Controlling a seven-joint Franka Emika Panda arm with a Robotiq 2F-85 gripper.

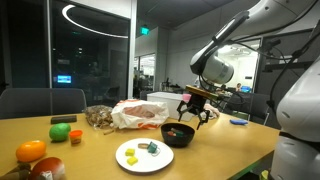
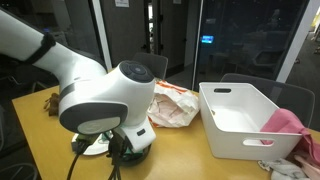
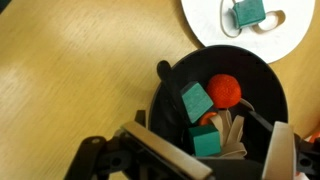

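My gripper point(image 1: 197, 113) stands open above and near the right side of a black bowl point(image 1: 178, 134). Seen from the wrist, its two fingers point(image 3: 165, 150) are spread wide over the bowl's near part, with no object visibly held. Inside the bowl lie teal blocks point(image 3: 196, 101), a red ball point(image 3: 224, 91), pale rubber bands point(image 3: 232, 135) and a dark-handled utensil point(image 3: 164, 70). Beside the bowl is a white plate point(image 1: 132, 165) bearing yellow blocks point(image 1: 131, 160) and a teal block point(image 3: 249, 12). In exterior view 2 the arm partly hides plate and bowl.
An orange point(image 1: 31, 151), a green ball point(image 1: 60, 132) and an orange cup point(image 1: 76, 136) stand at the table's left. A white bin point(image 2: 240, 120) and a bag point(image 2: 175, 104) are farther back. Bare table point(image 3: 80, 70) lies left of the bowl in the wrist view.
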